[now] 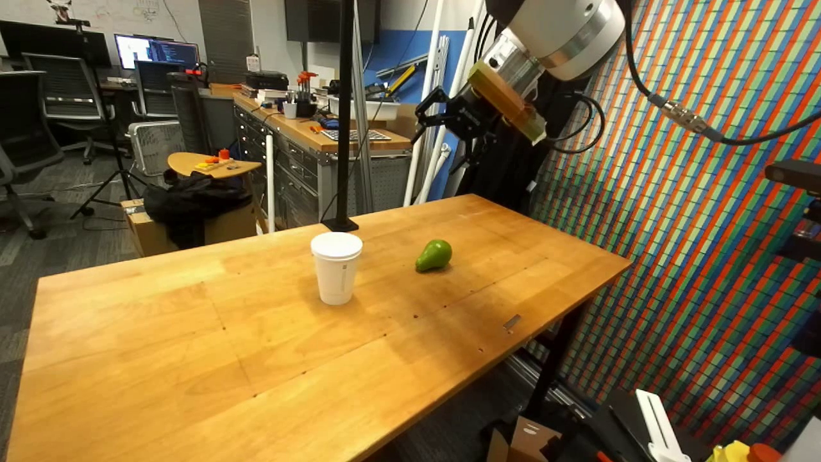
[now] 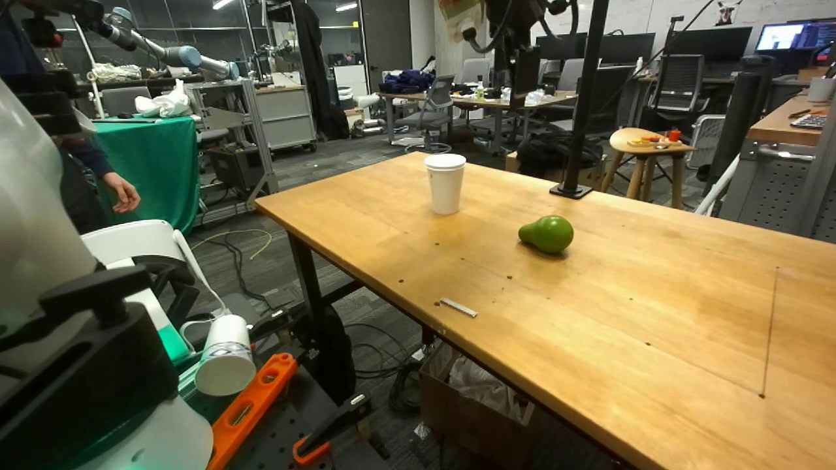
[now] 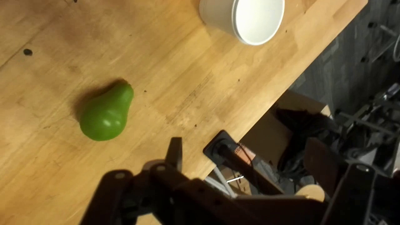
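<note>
On the wooden table lies a green pear-shaped object (image 1: 435, 255), on its side; the wrist view has this pear (image 3: 107, 112) left of the fingers. A white cup (image 1: 336, 271) with a white top stands upright some way from it, and the same cup (image 3: 242, 18) shows at the wrist view's upper edge. High above the table, clear of both, hangs my gripper. Its two dark fingers are spread wide apart with nothing held between them. In exterior view 2 only part of the gripper and arm appears at the top.
A black post (image 1: 344, 115) rises from the table's back edge, close to the cup and pear. The wooden tabletop (image 1: 177, 339) is otherwise largely bare, apart from a small metal strip (image 2: 458, 307) near one edge. A patterned wall (image 1: 716, 231) stands beyond the table's end.
</note>
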